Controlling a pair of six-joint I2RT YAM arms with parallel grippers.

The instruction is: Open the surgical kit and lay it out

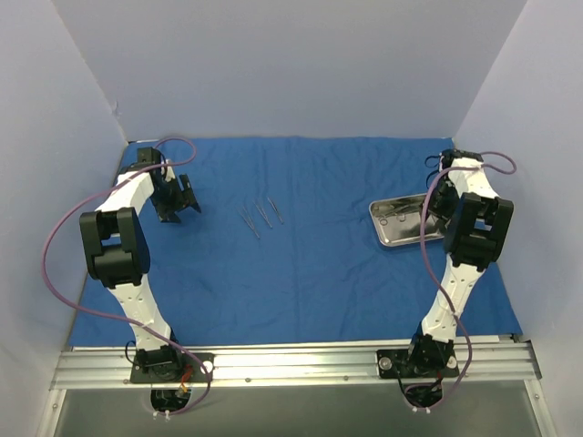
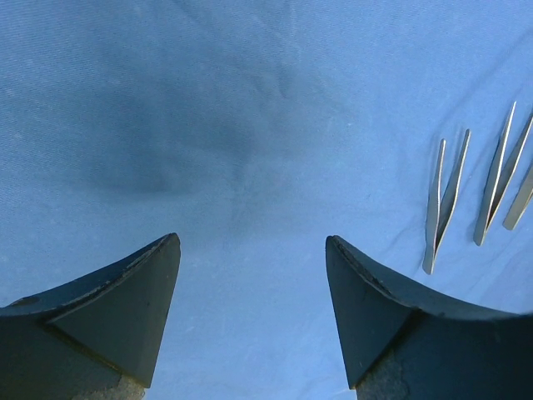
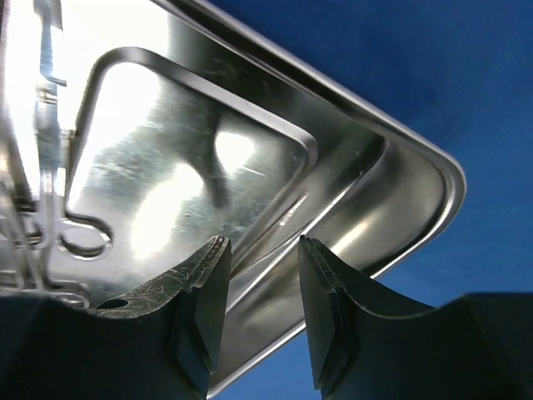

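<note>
The steel kit tray [image 1: 393, 239] sits on the blue cloth at right, holding several scissor-like instruments [image 3: 83, 237] and thin tools along one side. My right gripper is open low over the tray, its fingertips near a thin instrument beside the inner rim; nothing shows held. Three tweezers [image 1: 262, 214] lie in a row left of centre, also seen as tweezers [image 2: 441, 200] at the right of the left wrist view. My left gripper stands open over bare cloth at the left, left of the tweezers, with nothing between its fingers.
The blue cloth [image 1: 310, 282] is clear across the middle and front. Pale walls border the back and both sides. Purple hoses loop over both arms.
</note>
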